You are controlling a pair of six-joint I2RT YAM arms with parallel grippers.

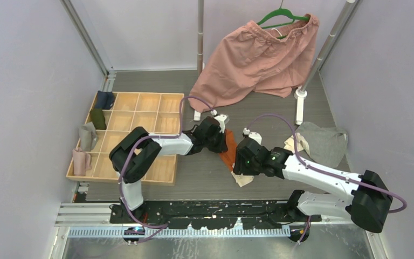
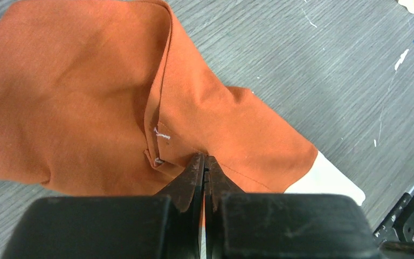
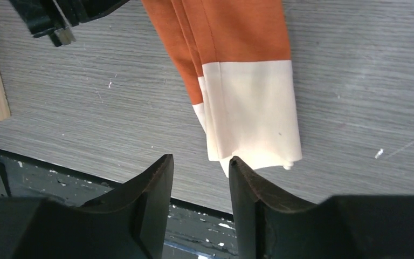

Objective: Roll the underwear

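Orange underwear [image 2: 86, 91] with a white waistband [image 3: 253, 108] lies partly folded lengthwise on the grey table, the white end toward the front. My left gripper is shut and pressed down on the orange cloth, near a folded edge with stitching; nothing shows clearly between its fingers. My right gripper stands open above the white end, its fingertips just in front of the waistband. In the top view both arms partly hide the garment.
A wooden compartment box [image 1: 124, 124] with several rolled cloths stands at the left. Pink shorts [image 1: 253, 65] hang at the back. Grey and cream cloth [image 1: 323, 143] lies at the right. A dark edge runs along the front.
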